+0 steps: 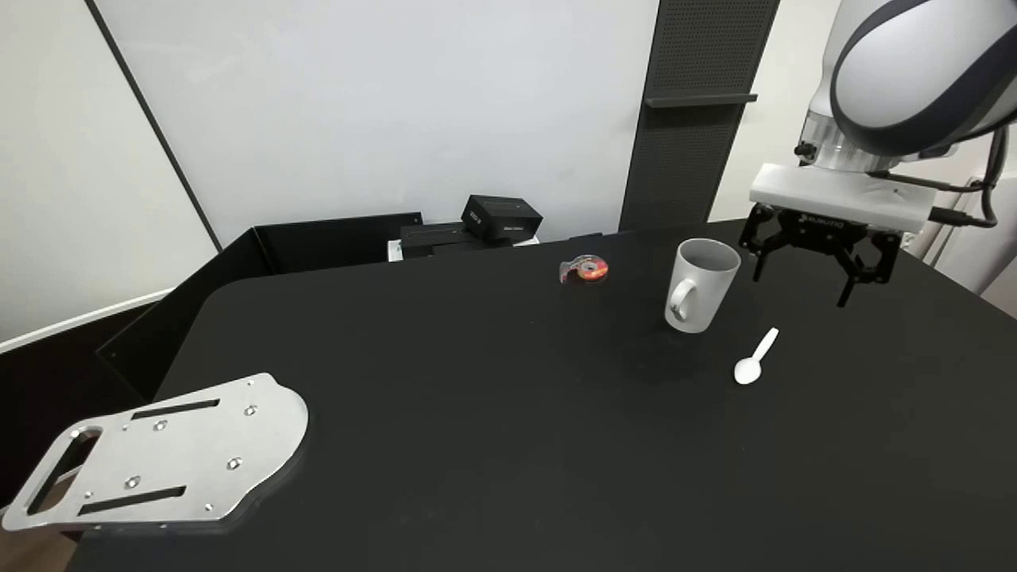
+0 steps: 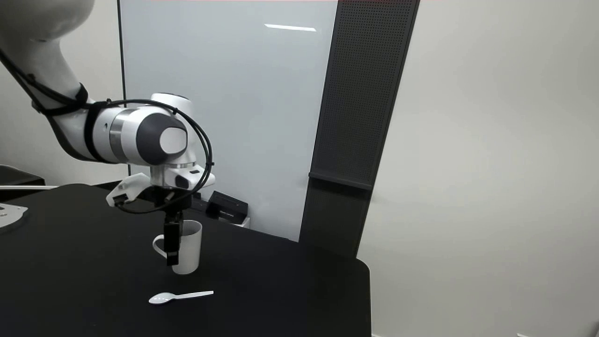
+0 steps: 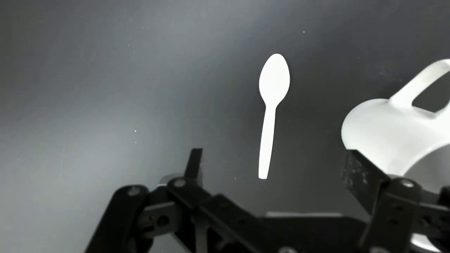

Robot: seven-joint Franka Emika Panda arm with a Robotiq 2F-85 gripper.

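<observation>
My gripper (image 1: 801, 281) hangs open above the table, with nothing between its fingers. Below it lies a white plastic spoon (image 1: 755, 357), flat on the black surface. In the wrist view the spoon (image 3: 270, 109) points its bowl away from the gripper, and its handle end lies between the two fingers in that picture. An upright light grey mug (image 1: 700, 286) stands beside the spoon. Seen from the wrist, the mug (image 3: 386, 130) is at the right, partly covered by the right finger. The second exterior view has the gripper (image 2: 172, 261) in front of the mug (image 2: 191, 247).
A tape dispenser (image 1: 585, 268) lies near the table's back edge. Black boxes (image 1: 501, 218) sit behind that edge. A silver metal plate (image 1: 181, 448) occupies the left corner. The middle and front of the black table (image 1: 496, 429) are clear.
</observation>
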